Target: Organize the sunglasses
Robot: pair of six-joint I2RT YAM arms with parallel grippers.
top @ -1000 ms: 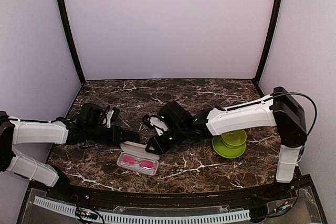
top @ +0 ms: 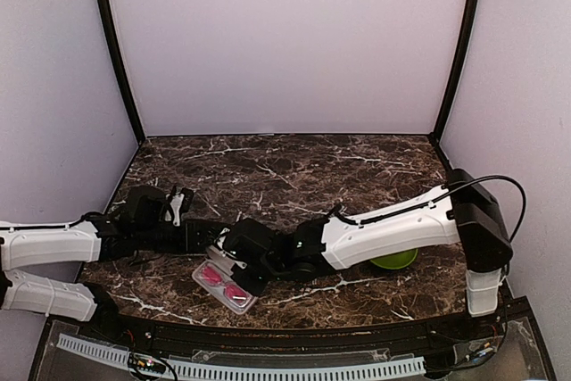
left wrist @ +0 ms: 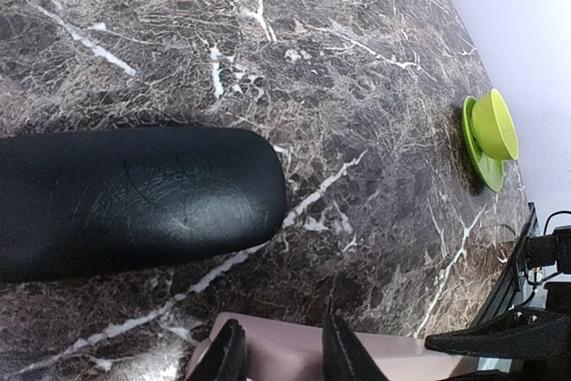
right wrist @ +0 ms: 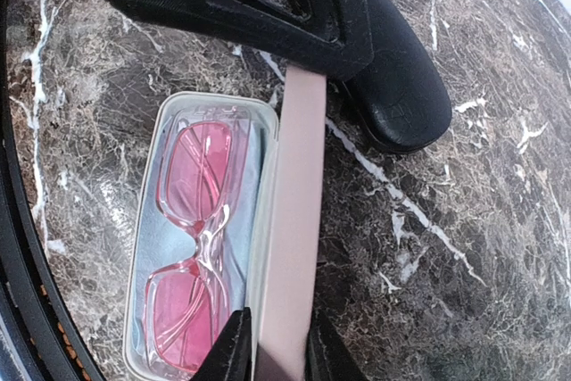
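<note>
An open case (top: 223,287) holds pink sunglasses (right wrist: 201,176) with clear frames, lenses visible, near the front edge. Its pale pink lid (right wrist: 294,158) stands raised along one long side. My left gripper is shut on the lid at one end. My right gripper has its fingers either side of the lid at the other end; whether they grip it is unclear. A black oblong case (left wrist: 143,198) lies just beyond the lid. In the top view both grippers crowd over the case, partly hiding it.
A green cup (left wrist: 495,127) on a green saucer (left wrist: 473,153) stands to the right, mostly behind the right arm in the top view. The back of the marble table (top: 285,167) is clear.
The right arm has moved toward the front left. The case has turned, its right end now nearer the front edge. The left arm has shifted slightly toward the front.
</note>
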